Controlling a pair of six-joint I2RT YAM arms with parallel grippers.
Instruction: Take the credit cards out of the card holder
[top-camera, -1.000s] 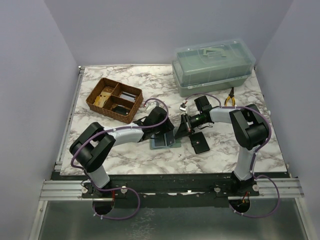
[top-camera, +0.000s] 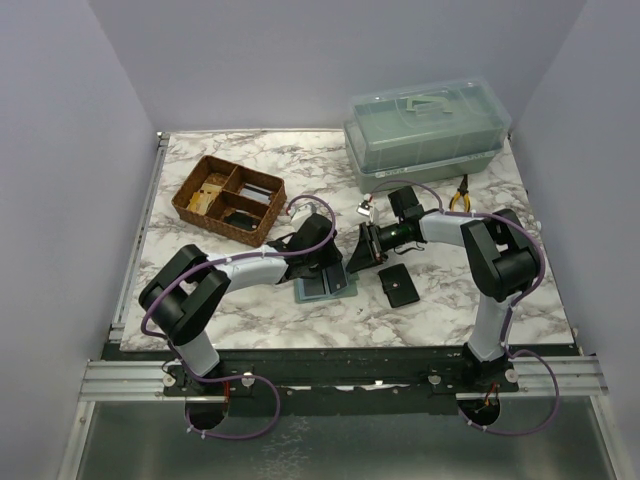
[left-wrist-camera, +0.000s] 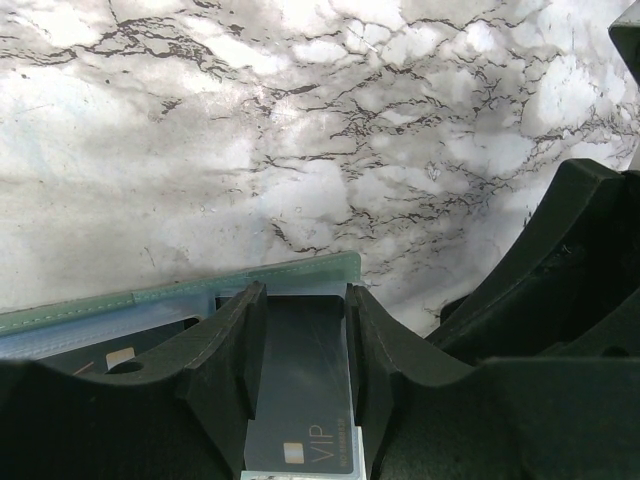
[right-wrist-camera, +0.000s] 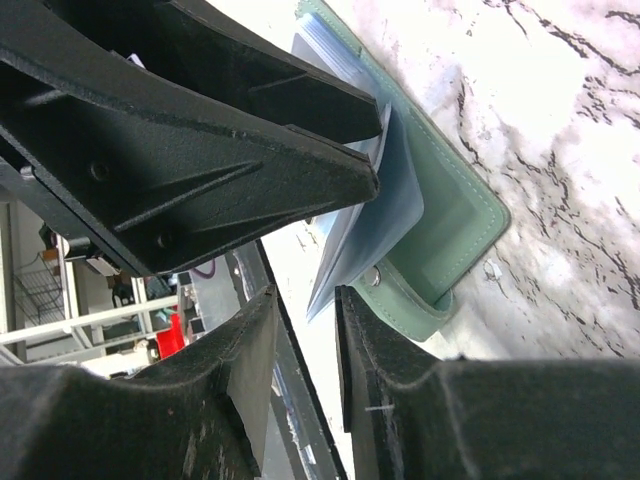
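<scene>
The card holder (top-camera: 310, 288) lies green and open on the marble, with clear sleeves holding dark cards, one marked VIP (left-wrist-camera: 300, 380) in the left wrist view. My left gripper is over that card's edge, its fingers shut on the holder's sleeve area. My right gripper is beside the holder; whether its fingertips are fully closed is unclear. In the right wrist view, a blue plastic sleeve (right-wrist-camera: 390, 210) stands bent up from the green cover (right-wrist-camera: 450, 230), partly behind the left gripper's dark fingers.
A black flat case (top-camera: 399, 286) lies right of the holder. A divided wicker basket (top-camera: 190, 215) sits back left, a lidded plastic box (top-camera: 425, 130) back right, pliers (top-camera: 461, 195) at the right. The front marble is mostly clear.
The holder has shifted slightly left with my left gripper, and my right gripper has moved slightly up and toward the back.
</scene>
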